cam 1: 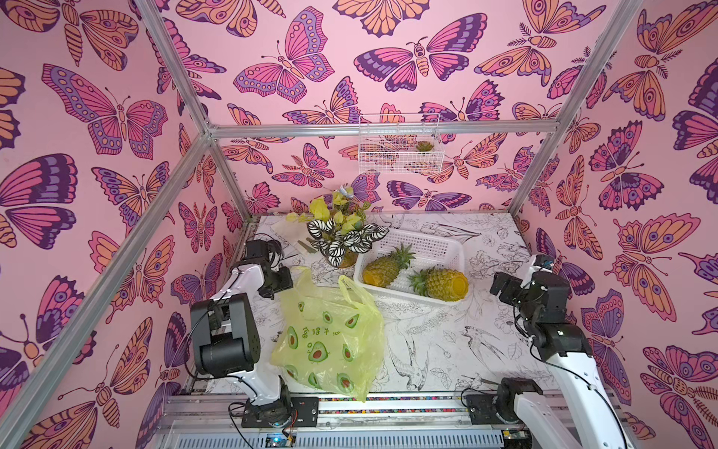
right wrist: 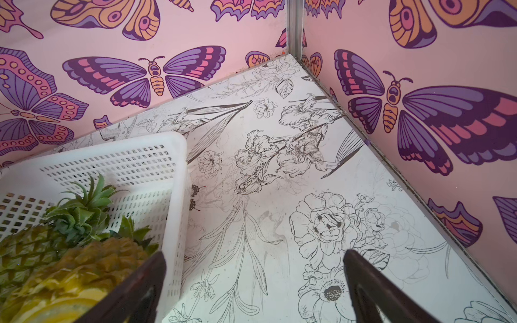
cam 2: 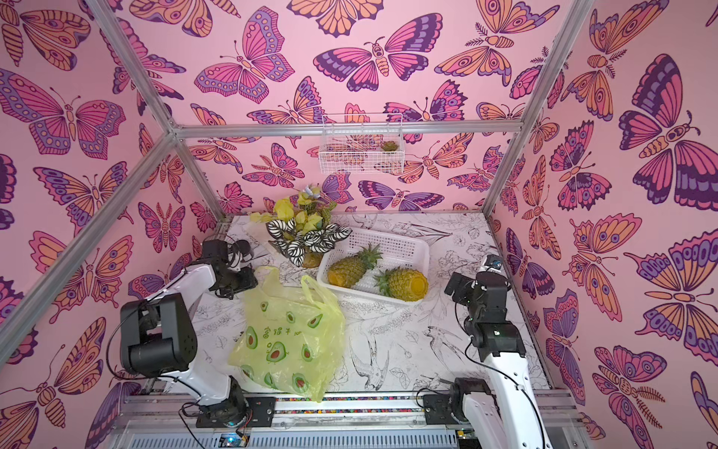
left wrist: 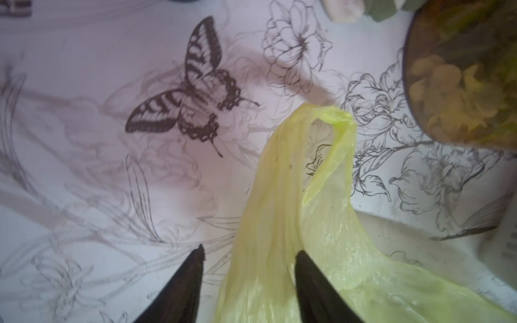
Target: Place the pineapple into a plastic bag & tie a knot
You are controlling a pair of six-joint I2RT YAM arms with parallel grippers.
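A yellow plastic bag point(cam 1: 321, 344) with avocado prints lies flat at the front centre. Two pineapples point(cam 1: 381, 271) point(cam 1: 441, 284) rest in a white perforated basket point(cam 1: 456, 258). My left gripper point(cam 1: 278, 281) is low at the bag's upper left; in the left wrist view its blurred fingertips point(left wrist: 188, 274) are apart over the bag's handle point(left wrist: 274, 172). My right gripper point(cam 1: 502, 288) stands open at the right of the basket, nothing between its fingers.
A plant point(cam 1: 340, 232) in an amber vase stands behind the bag, left of the basket. A wire rack point(cam 1: 400, 161) hangs on the back wall. The table's front right is clear.
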